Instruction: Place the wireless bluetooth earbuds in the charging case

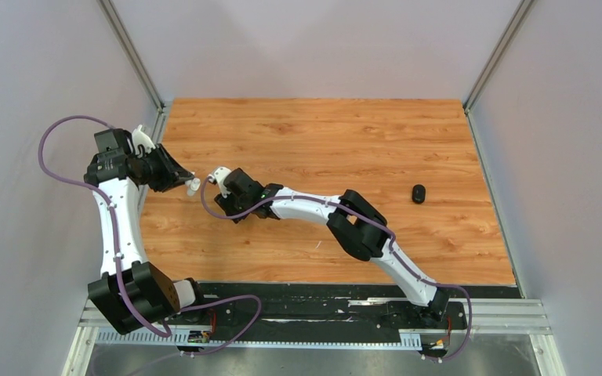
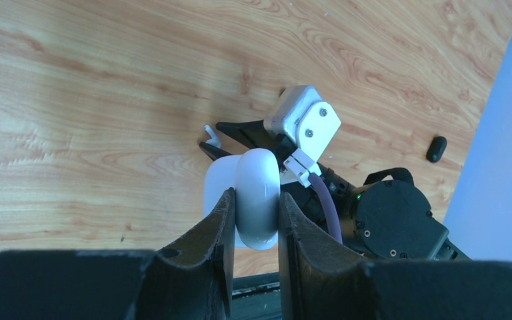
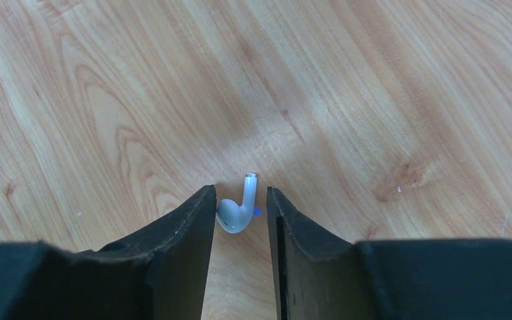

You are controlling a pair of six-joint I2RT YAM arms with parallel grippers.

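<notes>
My left gripper is shut on the white charging case (image 2: 257, 187), raised at the left of the table; in the top view the case (image 1: 193, 185) shows at its fingertips. A white earbud (image 3: 235, 213) lies on the wood in the right wrist view, between and just beyond the fingertips of my part-open right gripper. In the left wrist view this earbud (image 2: 213, 139) shows between the right gripper's dark fingers. In the top view the right gripper hides it.
A small black oval object (image 1: 418, 193) lies on the right of the wooden table (image 1: 337, 133). The back half and right side are mostly clear.
</notes>
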